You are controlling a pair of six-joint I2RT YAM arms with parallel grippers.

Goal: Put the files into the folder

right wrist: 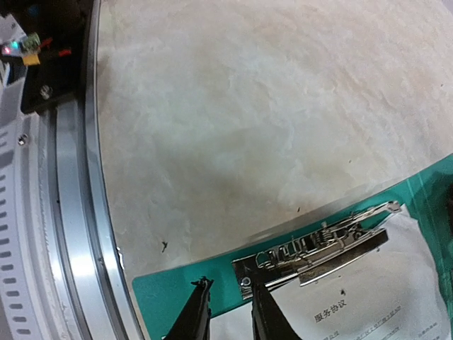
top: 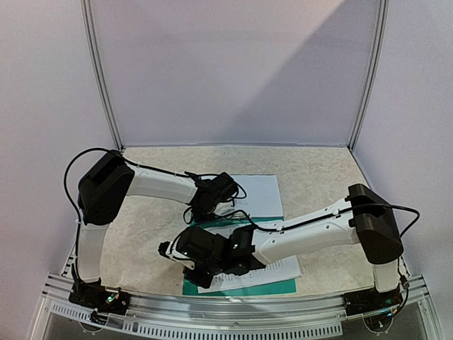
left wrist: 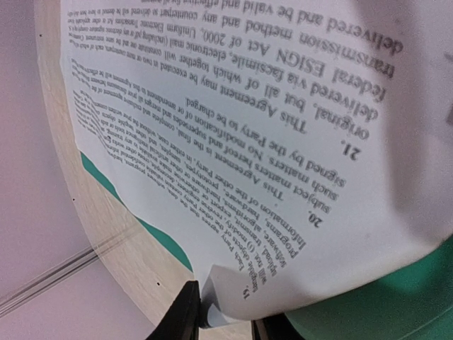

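A green folder lies open on the table, with printed papers on its near half. In the left wrist view, a printed sheet bulges up, and its corner reaches the tips of my left gripper. Those fingers stand apart; whether they touch the sheet is unclear. My right gripper is over the folder's corner beside the metal clip, its fingers parted and only the folder and paper visible in the gap. From above, both sets of fingertips are largely hidden by the arms.
A white sheet covers the folder's far half. The metal rail runs close to the folder's near edge. Bare table is free at the back right. The right arm crosses above the papers.
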